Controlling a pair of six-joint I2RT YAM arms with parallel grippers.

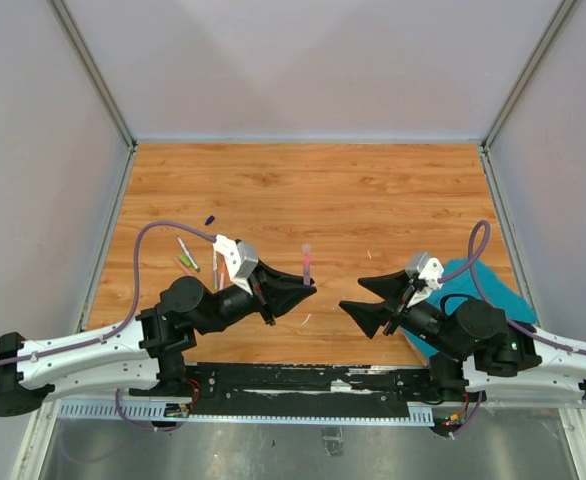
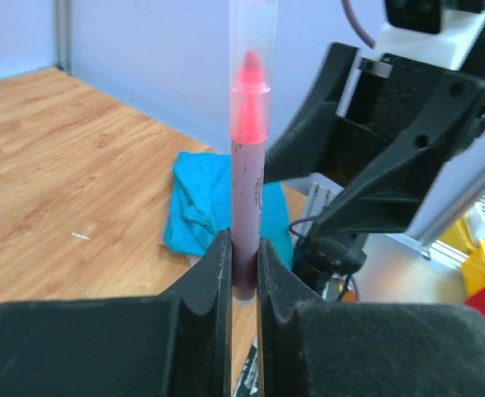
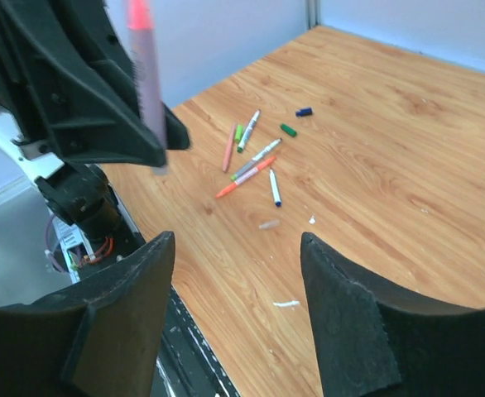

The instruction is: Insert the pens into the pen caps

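A pinkish-purple pen (image 2: 247,190) stands upright in my left gripper, which is shut on its lower body. Over the pen's red tip sits a clear cap (image 2: 253,37), its upper end cut off by the frame. From above, the pen (image 1: 307,262) shows at the tip of the left gripper. My right gripper (image 1: 352,293) stands open a short way to the right of it, apart from the pen. In the right wrist view nothing lies between the right fingers, and the pen (image 3: 146,70) is partly cut off at upper left.
Several loose pens lie on the table's left side, among them an orange pen (image 3: 247,176) and a white one with a blue end (image 3: 276,188). A green cap (image 3: 288,131) and a blue cap (image 3: 304,112) lie beyond. Blue cloth (image 1: 488,290) covers the right front. The back is clear.
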